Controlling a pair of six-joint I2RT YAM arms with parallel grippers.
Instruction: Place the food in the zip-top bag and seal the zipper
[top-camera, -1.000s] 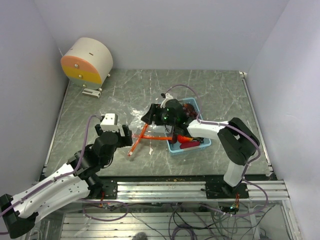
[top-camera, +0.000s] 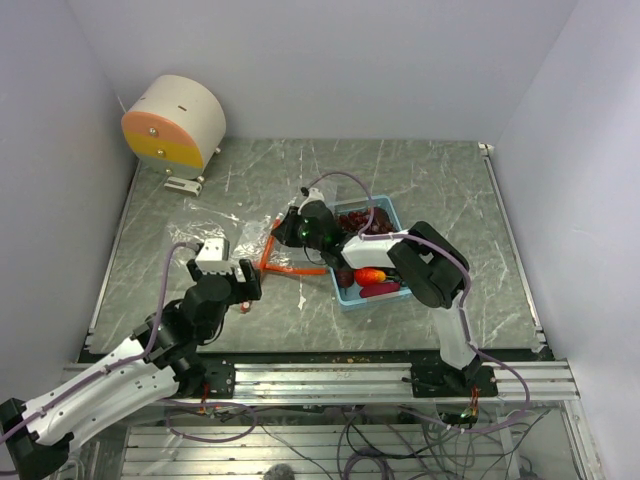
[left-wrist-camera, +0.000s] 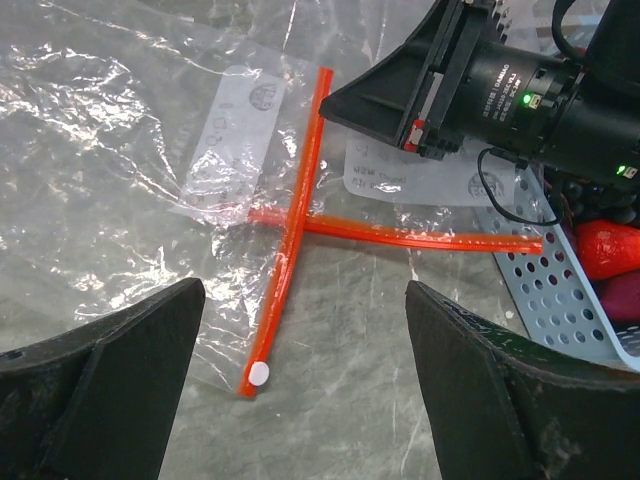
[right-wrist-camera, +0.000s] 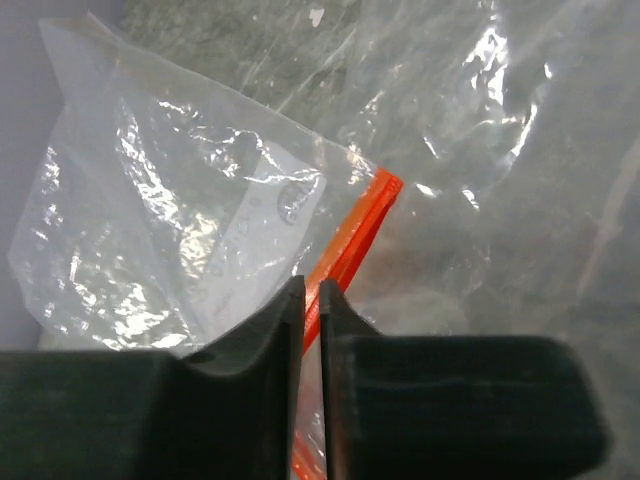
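Two clear zip bags with orange zippers lie flat and crossing. The left bag (left-wrist-camera: 110, 170) has its zipper (left-wrist-camera: 288, 245) running slantwise, with a white slider (left-wrist-camera: 258, 373) at the near end. The other bag's zipper (left-wrist-camera: 430, 240) runs crosswise toward the basket. Over the far end of the slanted zipper is my right gripper, its fingers parted by a narrow slit with orange strip behind; whether they touch the film is unclear. My left gripper (top-camera: 222, 270) stands wide open above the bag's near left part, nothing between its fingers. Food (top-camera: 368, 276) sits in the blue basket.
The blue basket (top-camera: 402, 222) stands right of the bags, partly covered by my right arm. A rounded bread-box-like container (top-camera: 180, 118) is at the back left. Bare tabletop (top-camera: 450, 190) shows at the right.
My right gripper has moved left and slightly back, its fingers drawing closer together. The slanted zipper and its bag have shifted left too. The left arm has shifted slightly left.
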